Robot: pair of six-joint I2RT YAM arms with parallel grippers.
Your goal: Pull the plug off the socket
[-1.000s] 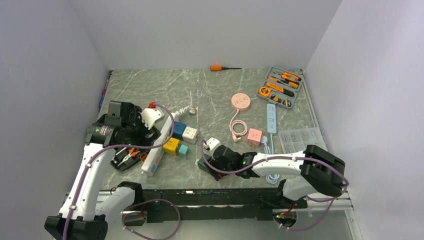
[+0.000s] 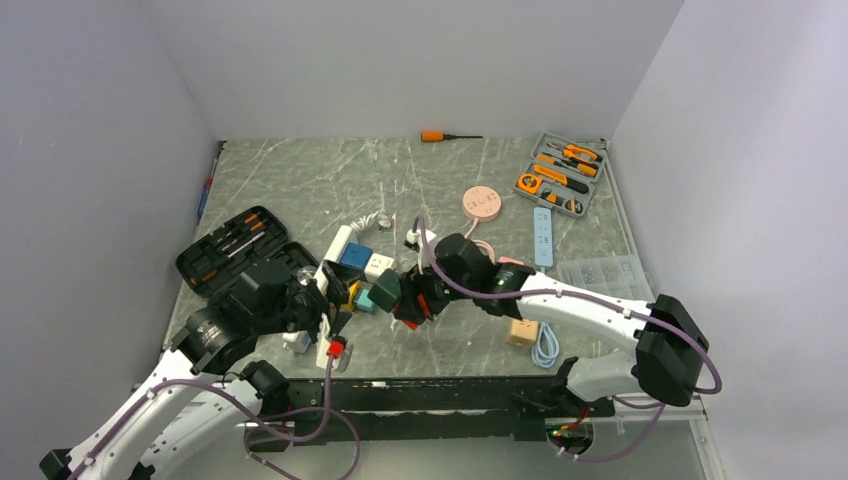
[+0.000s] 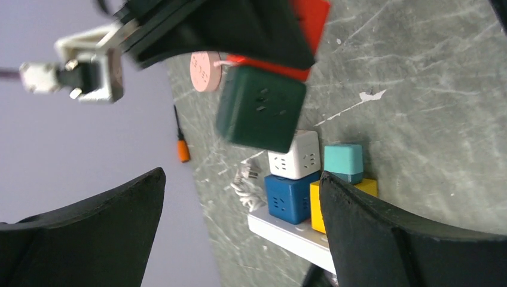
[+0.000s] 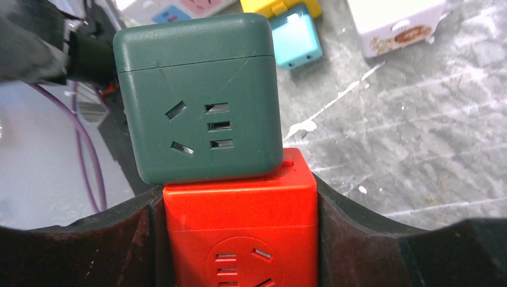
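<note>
In the right wrist view a red socket cube (image 4: 239,203) sits between the fingers of my right gripper, which is shut on it. A dark green cube (image 4: 197,101) with socket slots is joined to the red one and juts out past the fingertips. In the top view the green cube (image 2: 386,290) points toward my left gripper (image 2: 340,290). From the left wrist view, my left gripper is open, nothing between its fingers, and the green cube (image 3: 260,107) is ahead of it. The green cube's prongs are hidden.
A white power strip (image 3: 287,236) carries blue (image 3: 293,197), white (image 3: 296,155) and yellow (image 3: 344,194) cubes, with a teal one (image 3: 344,160) alongside. Open tool cases (image 2: 232,250) lie at left and back right. The back of the table has an orange-handled screwdriver lying on it.
The right arm has lifted the red and green cubes from near the front edge, moving back and slightly left. My left gripper has swung right and forward from over the black case toward them.
</note>
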